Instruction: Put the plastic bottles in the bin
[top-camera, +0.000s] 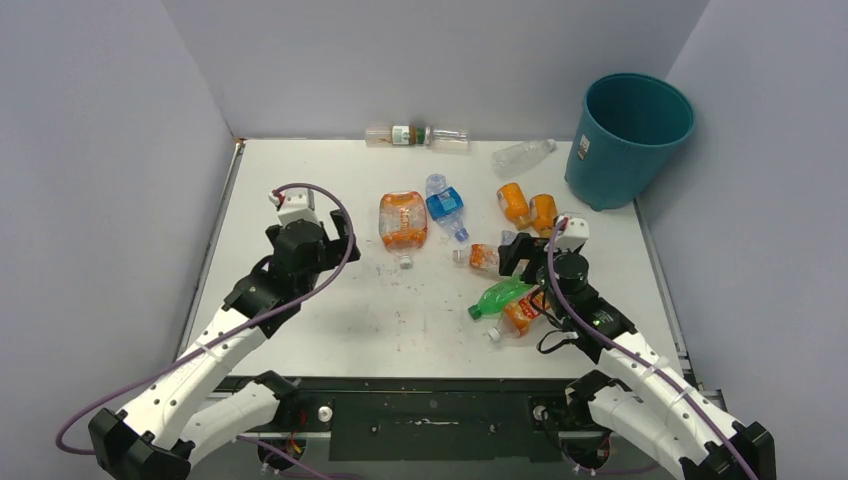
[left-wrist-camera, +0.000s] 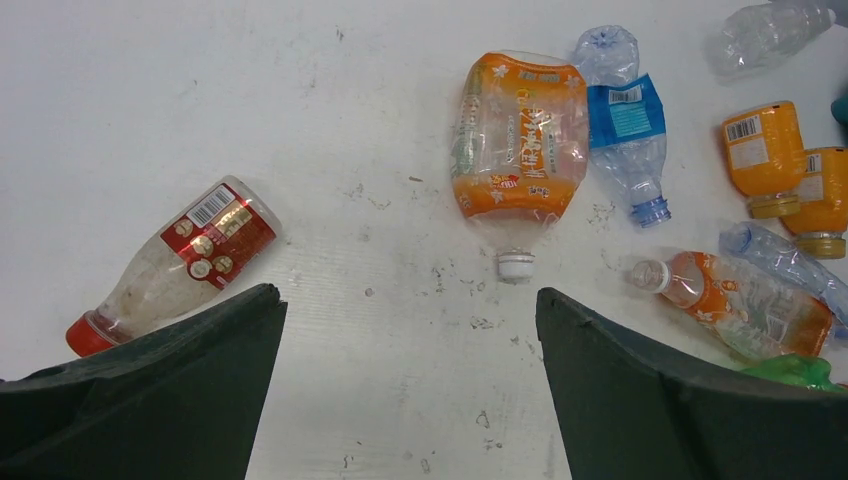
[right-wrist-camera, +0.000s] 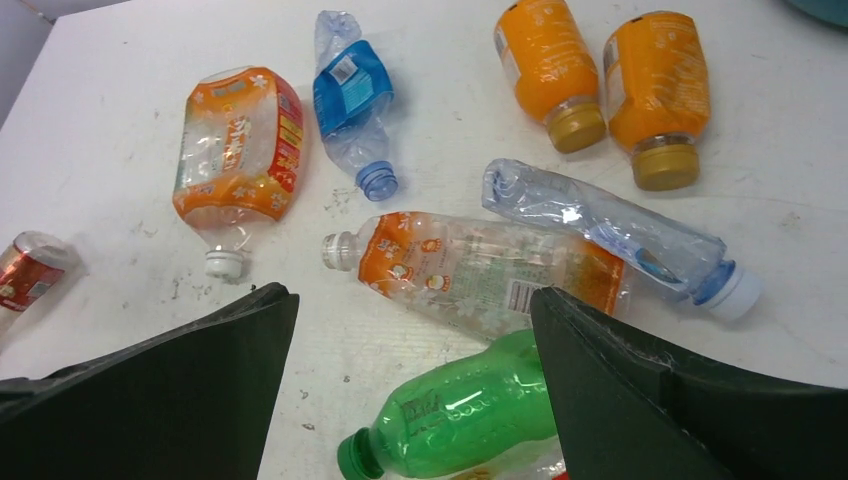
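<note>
Both grippers hang open above the white table with empty fingers: the left (top-camera: 342, 236) over its left half, the right (top-camera: 508, 256) over the right-hand cluster. In the left wrist view a red-labelled bottle (left-wrist-camera: 222, 232) lies beside the left finger; the left arm hides it from above. Near the middle are a flattened orange-labelled bottle (top-camera: 403, 218) and a crumpled blue-labelled one (top-camera: 445, 205). Below the right gripper lie a clear orange-labelled bottle (right-wrist-camera: 450, 262), a white-capped clear bottle (right-wrist-camera: 620, 230) and a green bottle (right-wrist-camera: 465, 415). Two orange bottles (right-wrist-camera: 548, 60) lie farther back. The teal bin (top-camera: 622, 165) stands back right.
Clear bottles (top-camera: 450, 138) lie along the back wall, and another clear bottle (top-camera: 523, 157) lies left of the bin. One more orange-labelled bottle (top-camera: 519, 316) touches the green one. The table's front middle is bare. Walls enclose the back and sides.
</note>
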